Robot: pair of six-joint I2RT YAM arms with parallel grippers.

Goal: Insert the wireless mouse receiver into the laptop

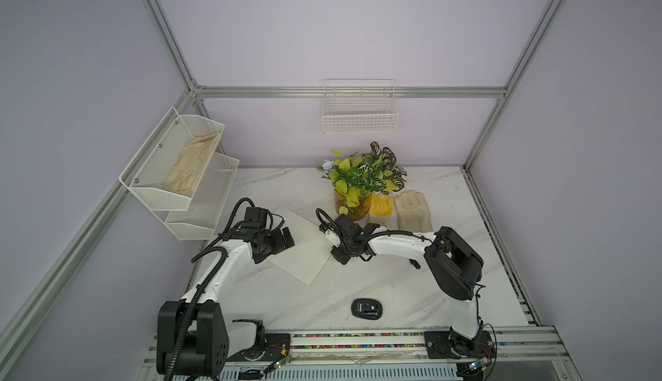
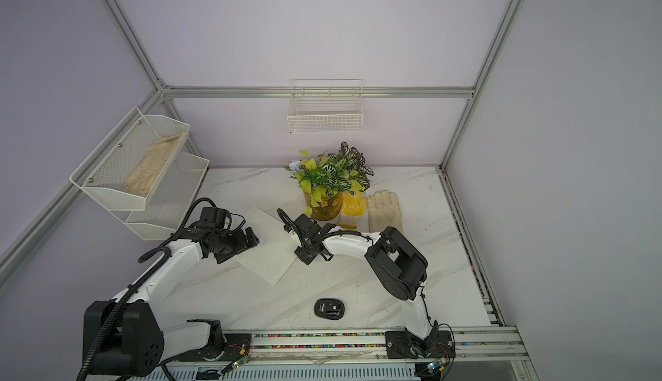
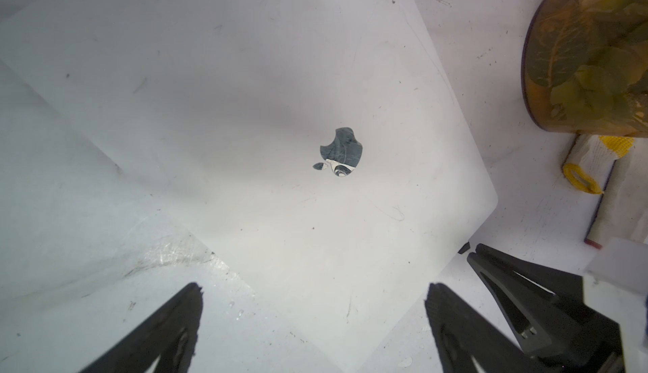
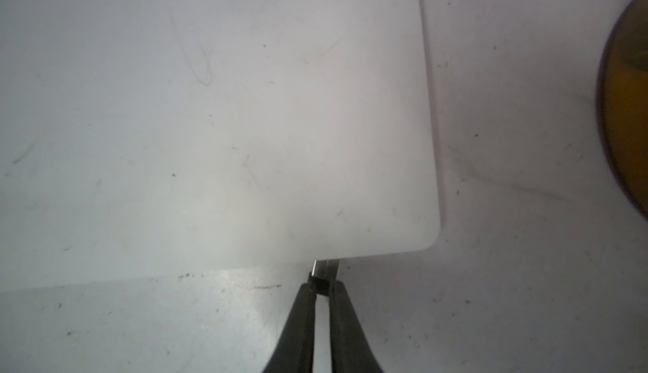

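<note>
A closed silver laptop [image 3: 290,238] lies slantwise on the table. At its edge near one corner, the small black receiver [image 4: 322,284] has its metal plug pointing at the laptop's side, and part of the metal shows outside. The right gripper has its tips at the back of the receiver, with a narrow gap between the fingers. Whether they grip it or only touch it is unclear, and the port is hidden. Above the laptop's other side, my left gripper stands wide open and empty. A black mouse [image 1: 367,308] rests near the front edge.
A plant in an amber pot [image 3: 587,55] stands close to the laptop's far corner. Gloves [image 1: 413,212] lie right of it, and a small black piece [image 1: 414,263] lies under the right arm. The front middle table is mostly clear.
</note>
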